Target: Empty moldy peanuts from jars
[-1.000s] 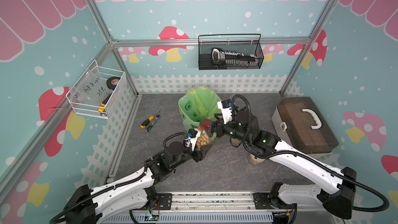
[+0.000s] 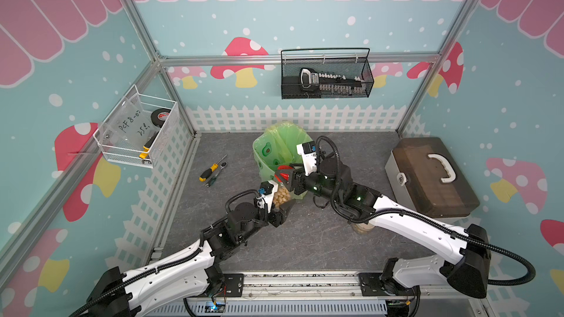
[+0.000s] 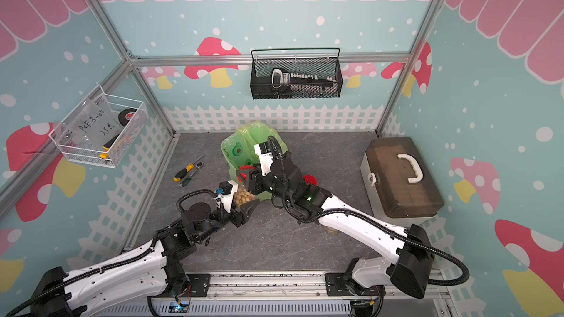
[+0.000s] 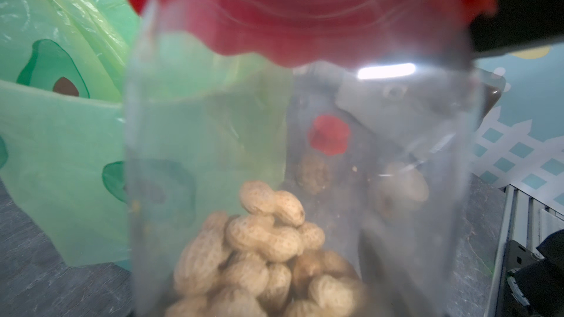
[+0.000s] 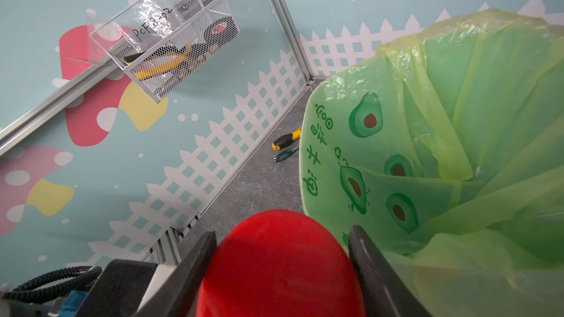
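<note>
A clear jar of peanuts is held upright by my left gripper, which is shut on it. The jar's red lid sits at its top, between the fingers of my right gripper; they flank it, and whether they press on it I cannot tell. Both grippers and the jar are at the front of a bin lined with a green avocado-print bag.
A brown-lidded toolbox stands at the right. A screwdriver and another tool lie at the left. Another jar is mostly hidden under the right arm. Baskets hang on the walls.
Both grippers and the held jar have moved slightly left over the last second, the right arm more so.
</note>
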